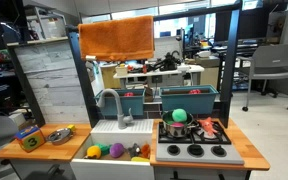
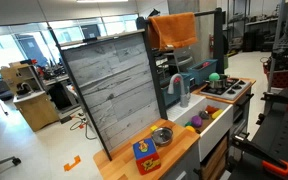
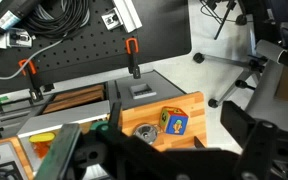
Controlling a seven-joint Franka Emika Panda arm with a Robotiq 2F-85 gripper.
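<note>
In the wrist view my gripper stands open, its dark fingers wide apart at the bottom of the picture, with nothing visibly held between them. A colourful box (image 3: 173, 121) and a metal bowl (image 3: 146, 132) show on the wooden counter in the gap beyond. The same box (image 2: 146, 155) rests near the counter's end in exterior view 2, beside the bowl (image 2: 162, 136). Several coloured toy foods lie in the white sink (image 1: 86, 160). On the stove (image 1: 194, 151), a pot (image 1: 174, 129) has a green round thing (image 1: 179, 115) at its top.
An orange towel (image 1: 117, 37) hangs from the black frame above the counter. Behind the sink stand a grey faucet (image 1: 117, 104) and blue-green bins (image 1: 189, 99). A white plank panel (image 2: 118, 93) borders the counter. Cables (image 3: 67, 18) lie on a dark table.
</note>
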